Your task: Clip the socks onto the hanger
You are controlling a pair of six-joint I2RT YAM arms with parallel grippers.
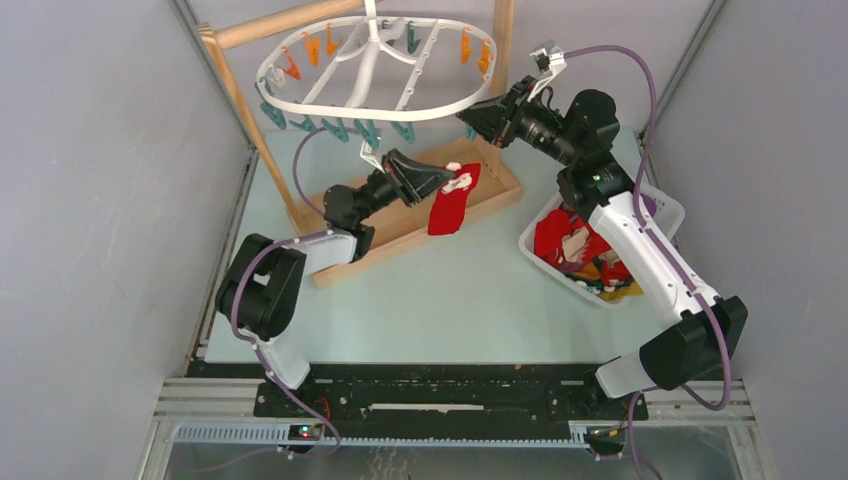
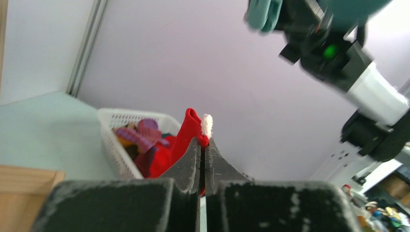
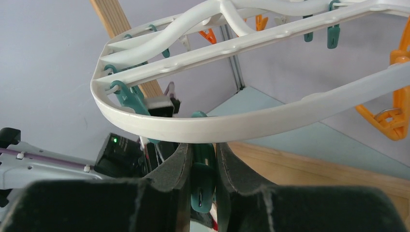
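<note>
A red sock (image 1: 448, 211) with a white patch hangs from my left gripper (image 1: 449, 177), which is shut on its upper edge. In the left wrist view the sock (image 2: 187, 128) sticks up between the fingertips. Overhead is the white oval hanger (image 1: 340, 112) with teal and orange clips along its rim. My right gripper is shut on a teal clip (image 3: 203, 181) under the hanger's near rim. The sock hangs below and to the left of that clip, apart from it. No sock shows in the clip's mouth.
A white basket (image 1: 530, 255) of socks stands at the right, beneath the right arm. Behind the sock lies a shallow wooden tray (image 1: 400, 242). A wooden frame (image 1: 245, 95) stands at the left. The front of the table is clear.
</note>
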